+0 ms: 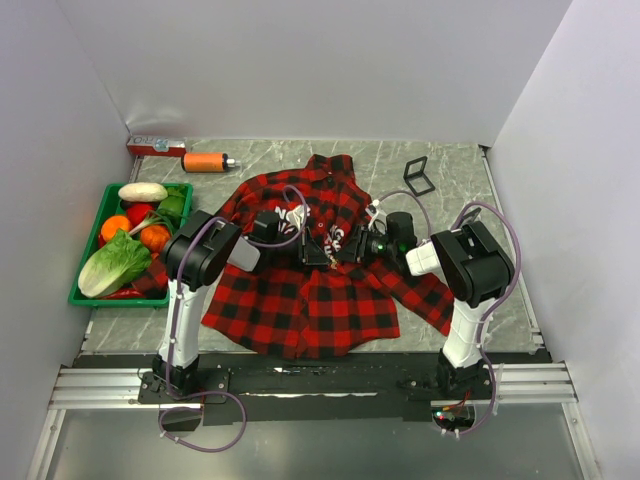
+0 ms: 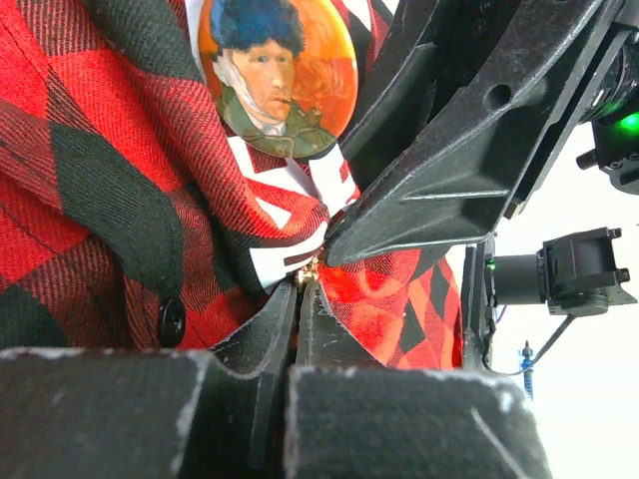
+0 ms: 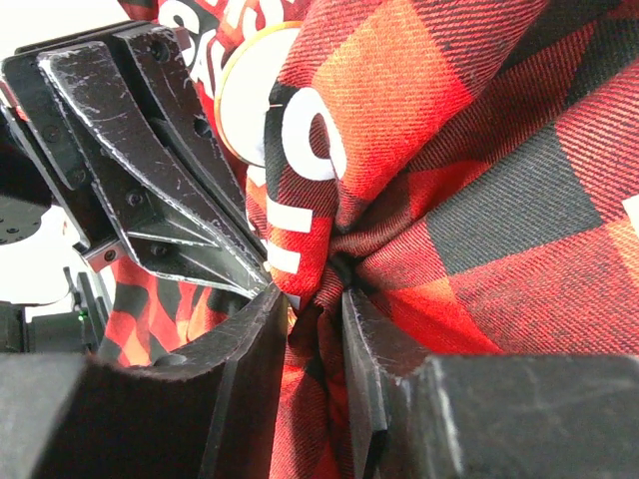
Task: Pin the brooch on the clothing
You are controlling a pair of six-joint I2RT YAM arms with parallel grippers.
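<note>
The red-and-black plaid shirt (image 1: 300, 315) lies spread on the table, and both grippers meet at its chest. My left gripper is shut on a small gold-coloured piece (image 2: 308, 271), apparently the brooch, right against the cloth; most of it is hidden. Opposite, my right gripper is shut on a bunched fold of the shirt (image 3: 329, 259). A round portrait badge (image 2: 278, 75) sits on the shirt just above the fingertips. Whether the gold piece's pin passes through the cloth cannot be seen.
At the left stands a green crate (image 1: 75, 290) of vegetables. An orange bottle (image 1: 205, 162) and a red box (image 1: 157, 146) lie at the back left, a black folding frame (image 1: 418, 175) at the back right. Bare table shows around the shirt.
</note>
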